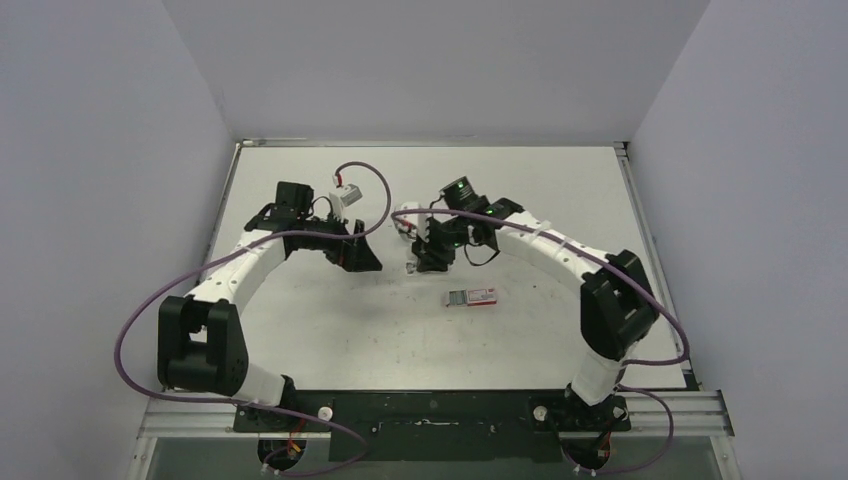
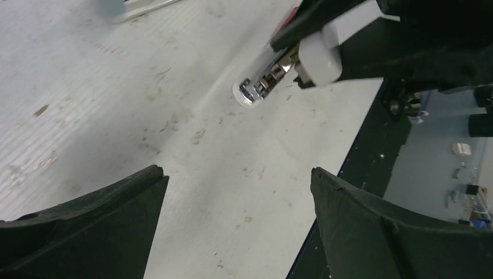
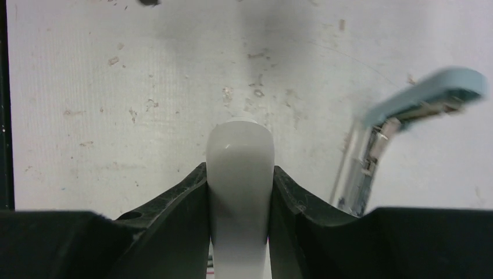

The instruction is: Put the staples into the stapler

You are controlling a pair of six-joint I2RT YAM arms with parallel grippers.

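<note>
My right gripper (image 1: 432, 258) holds a white-tipped part (image 3: 240, 163) between its fingers. In the left wrist view a piece with a white round end and metal mechanism (image 2: 256, 87) is held by my right gripper. An open stapler with a pale-blue arm (image 3: 418, 93) and metal channel lies beyond it in the right wrist view, slightly blurred. My left gripper stands open and empty to the left of the right one. A red-and-white staple box (image 1: 471, 297) lies on the table in front of my right gripper.
The white table (image 1: 350, 340) is clear at the front and back right. Dark rail hardware (image 1: 425, 425) runs along the front edge. The arms and their purple cables take up the middle.
</note>
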